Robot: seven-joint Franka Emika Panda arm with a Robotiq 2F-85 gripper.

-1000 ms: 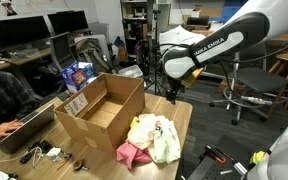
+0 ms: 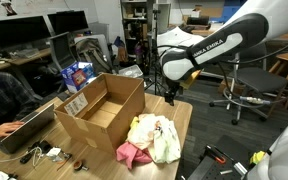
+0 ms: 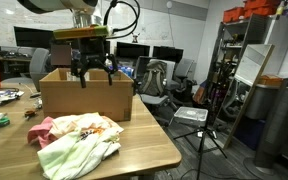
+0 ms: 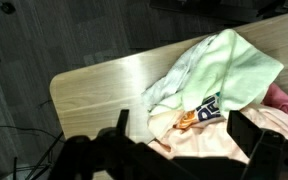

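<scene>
My gripper stands open above the table, with nothing between its fingers. In the wrist view a pale green cloth (image 4: 246,66), a light peach cloth (image 4: 206,140) and a pink cloth (image 4: 281,101) lie bunched together beneath and to the right of it. A small item with orange and dark print (image 4: 206,109) shows among their folds. Exterior view 1 has the heap on the table beside a large open cardboard box (image 2: 101,120), with the gripper (image 2: 170,97) raised over the table's far end.
Bare wood (image 4: 99,93) shows left of the cloths in the wrist view. A laptop (image 2: 24,130), cables and scissors (image 2: 79,164) lie on the table near the box. A blue packet (image 2: 78,76) stands behind it. An office chair (image 2: 246,85) stands beyond the table.
</scene>
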